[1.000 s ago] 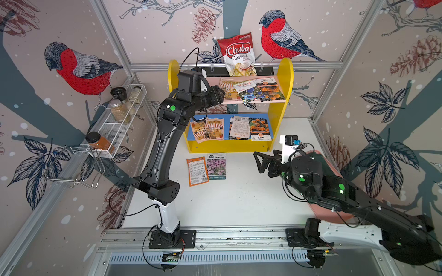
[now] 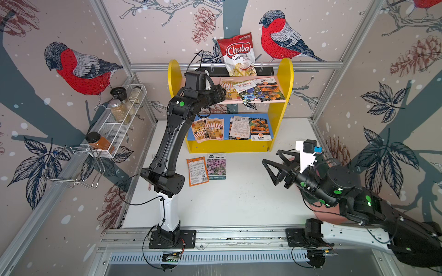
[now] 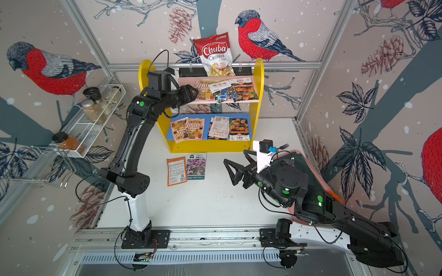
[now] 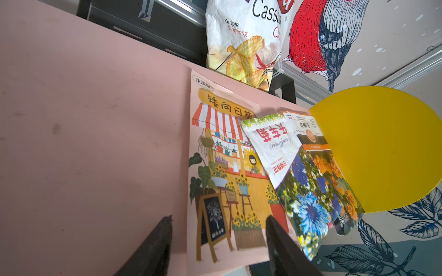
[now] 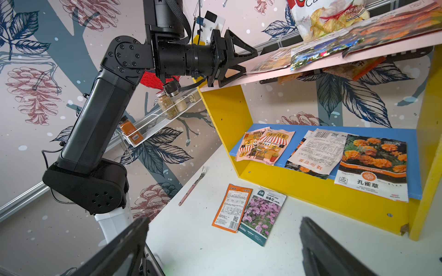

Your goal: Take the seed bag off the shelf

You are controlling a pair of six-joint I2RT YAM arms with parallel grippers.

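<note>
On the pink upper shelf (image 4: 92,128) lie a sunflower seed bag with a striped awning (image 4: 225,193), a blue cornflower bag (image 4: 308,211) and an orange-flowered bag (image 4: 336,179), overlapping at the right side. My left gripper is at the shelf's left part, its parted fingertips around the near end of the sunflower bag, with no visible hold on it. My right gripper (image 3: 234,170) stands open above the white table, right of centre, with nothing between its fingers.
The blue lower shelf (image 5: 285,165) holds several seed bags. Two more packets (image 5: 232,209) and a fork (image 5: 192,186) lie on the table. A chips bag (image 2: 235,53) stands behind the upper shelf. A wire rack with jars (image 2: 117,112) hangs at left.
My left arm has shifted slightly right along the upper shelf. My right arm has moved right and a little up, away from the shelf front, its fingers now seen spread apart.
</note>
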